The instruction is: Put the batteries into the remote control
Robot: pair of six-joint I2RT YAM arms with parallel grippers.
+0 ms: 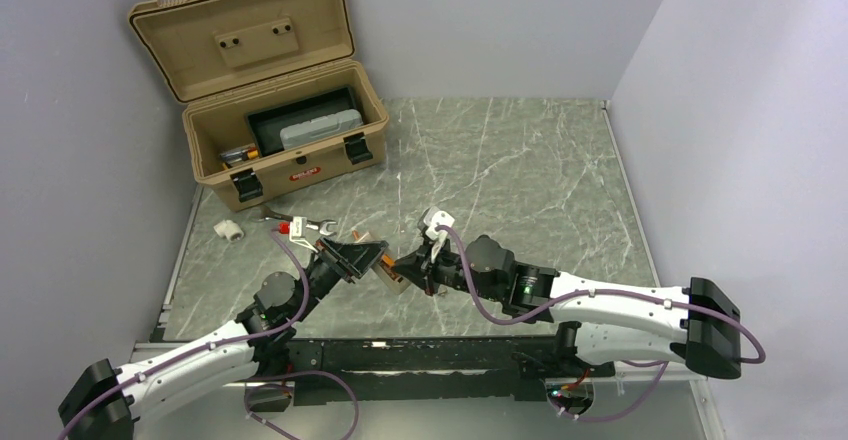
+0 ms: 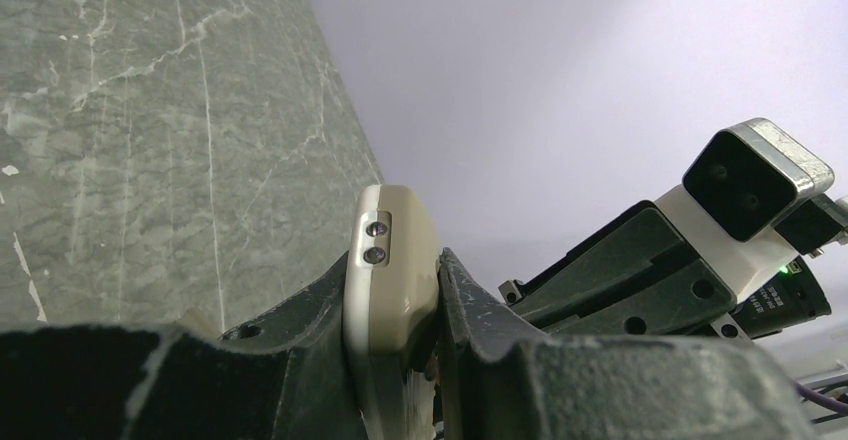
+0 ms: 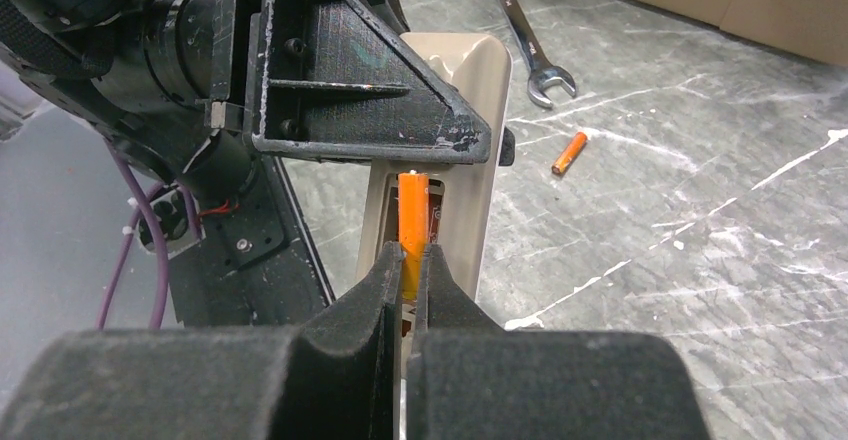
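In the right wrist view the beige remote (image 3: 462,210) stands upright, battery compartment facing my right gripper. My left gripper is shut on the remote's end, seen close up in its wrist view. An orange battery (image 3: 412,210) sits lengthwise at the compartment opening, and my right gripper is shut on its lower part; whether it is fully seated cannot be told. A second orange battery (image 3: 568,153) lies loose on the marble table beyond the remote.
A wrench (image 3: 525,40) and a white cylinder (image 1: 228,230) lie left of the grippers. The open tan toolbox (image 1: 330,160) stands at the back left. The table's right half (image 1: 530,180) is clear.
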